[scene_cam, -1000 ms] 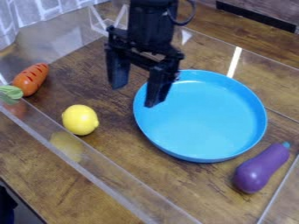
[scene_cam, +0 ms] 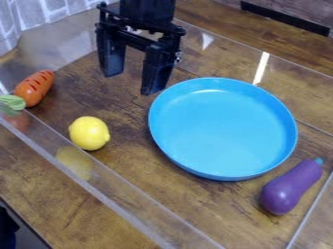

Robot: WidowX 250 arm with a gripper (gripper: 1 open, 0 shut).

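The black gripper (scene_cam: 135, 60) hangs open over the upper middle of the wooden board, with nothing visible between its two fingers. It is above and behind the blue plate (scene_cam: 221, 131), which is empty. A yellow lemon (scene_cam: 89, 133) lies left of the plate, below the gripper. An orange carrot (scene_cam: 34, 89) with a pale green top lies at the far left. A purple eggplant (scene_cam: 290, 186) lies at the lower right, beside the plate.
The wooden surface is clear along the front middle and behind the plate at the top right. Clear, transparent edges or panels run along the left side and across the lower left.
The gripper has moved upward in the view, away from the plate, and slightly left compared with earlier. The lemon, carrot, eggplant and plate have not moved.
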